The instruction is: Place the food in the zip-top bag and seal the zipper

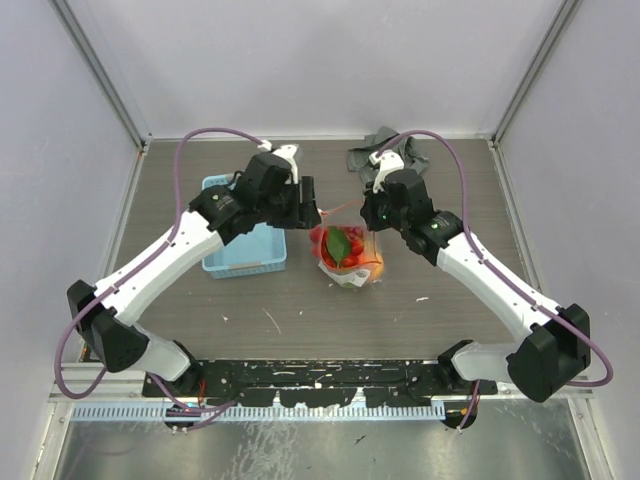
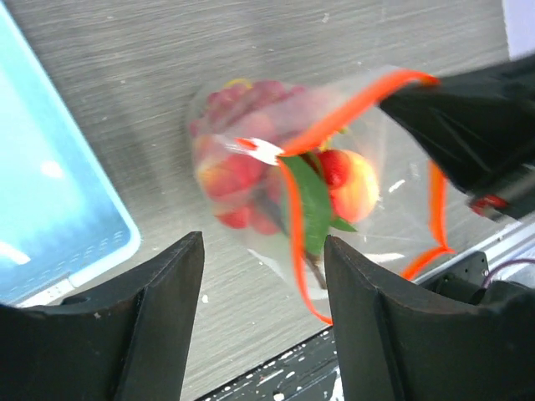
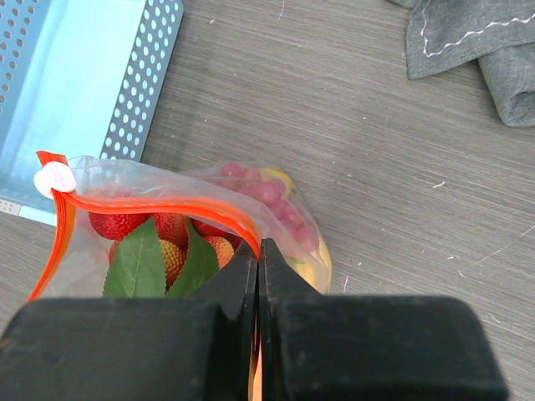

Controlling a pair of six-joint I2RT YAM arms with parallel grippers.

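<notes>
The zip bag (image 1: pixel 345 255) stands open at the centre, holding red fruit, green leaves (image 3: pixel 134 267), pink grapes (image 3: pixel 267 192) and a yellow fruit. Its orange zipper (image 3: pixel 159 205) runs along the top. My right gripper is shut on the bag's top rim. My left gripper hovers just left of the bag, fingers apart, with the bag seen beyond them in the left wrist view.
A blue basket (image 1: pixel 240 264) lies left of the bag, empty where visible, partly under my left arm. A grey cloth (image 3: pixel 451 33) lies at the back right. The front and right of the table are mostly clear.
</notes>
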